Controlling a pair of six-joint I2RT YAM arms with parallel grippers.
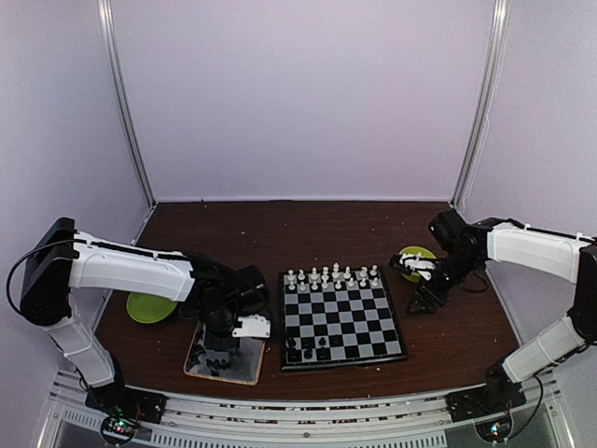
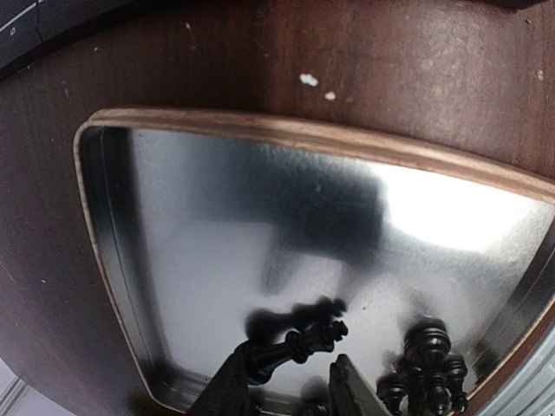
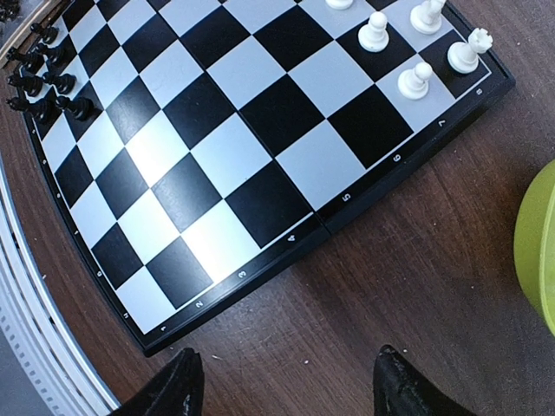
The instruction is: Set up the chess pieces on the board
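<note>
The chessboard (image 1: 340, 317) has white pieces (image 1: 333, 277) standing in rows along its far side. Several black pieces (image 3: 52, 74) stand on the near left corner of the board. More black pieces lie in a metal tray (image 2: 217, 191) left of the board. My left gripper is over this tray, its fingers apart, with a fallen black piece (image 2: 290, 348) near the left fingertip, not held. A cluster of black pieces (image 2: 429, 364) lies to its right. My right gripper hangs open and empty over bare table to the right of the board.
A green bowl (image 1: 150, 308) stands behind the tray at the left. Another green bowl (image 3: 538, 247) is beside the right arm. The table (image 1: 280, 229) behind the board is clear.
</note>
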